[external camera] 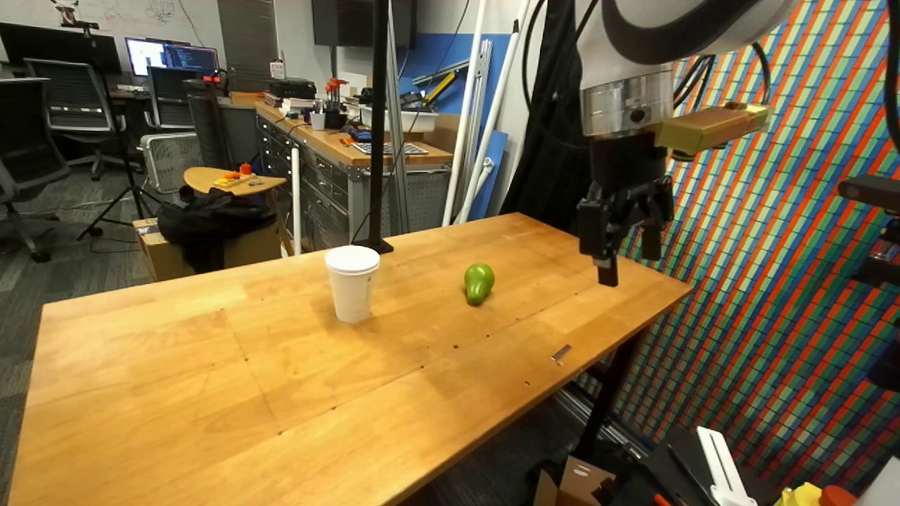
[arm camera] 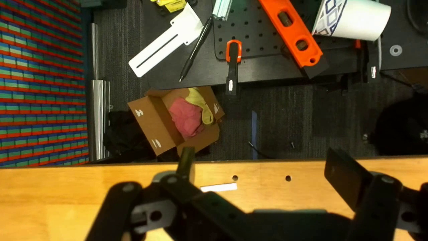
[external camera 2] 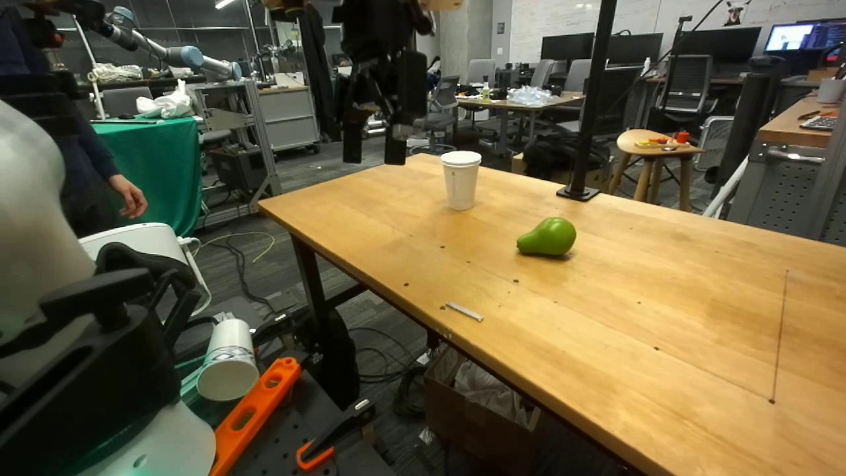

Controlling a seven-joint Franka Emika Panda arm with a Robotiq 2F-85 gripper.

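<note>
My gripper [external camera: 629, 260] hangs in the air above the table's right end in exterior view 1, its fingers spread with nothing between them. The wrist view shows the same wide gap between the black fingers, over the table's edge. A green pear [external camera: 479, 282] lies on its side on the wooden tabletop, well apart from the gripper. Farther along stands an upright white paper cup [external camera: 352, 287] with a white lid. Exterior view 2 has the pear [external camera 2: 548, 237] in front of the cup [external camera 2: 461, 182]. Neither shows in the wrist view.
A thin metal strip [external camera 2: 464, 311] lies near the table's edge. Beyond that edge are an open cardboard box [arm camera: 160, 124], an orange level [arm camera: 293, 34] and a second cup [arm camera: 361, 20]. A black post [external camera: 381, 169] rises from the back edge. Much of the tabletop [external camera: 169, 379] is bare.
</note>
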